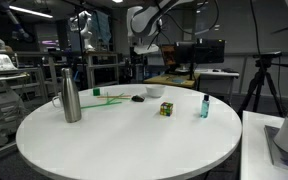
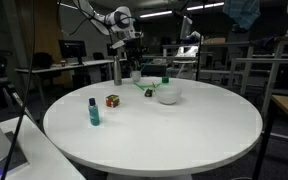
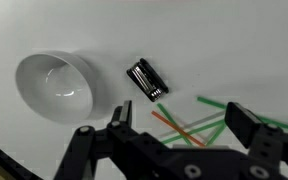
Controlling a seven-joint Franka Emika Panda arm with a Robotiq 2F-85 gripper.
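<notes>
My gripper is open at the bottom of the wrist view, its black fingers wide apart with nothing between them. Ahead of the left finger lies a small dark oblong item [image 3: 147, 79] with a pale patch. A white bowl [image 3: 57, 88] is to the left. Thin green sticks [image 3: 262, 116] and a red stick [image 3: 172, 124] lie on the table near the fingers. The same bowl [image 1: 155, 91] and dark item [image 1: 138, 98] show at the table's far side in exterior view 1, below the arm [image 1: 142, 21].
A steel flask [image 1: 71, 97] stands at the left of the round white table [image 1: 134, 145]. A multicoloured cube [image 2: 113, 101], a blue bottle [image 2: 94, 113] and a green block [image 1: 96, 92] stand apart from it. Bare tabletop spreads across the near middle.
</notes>
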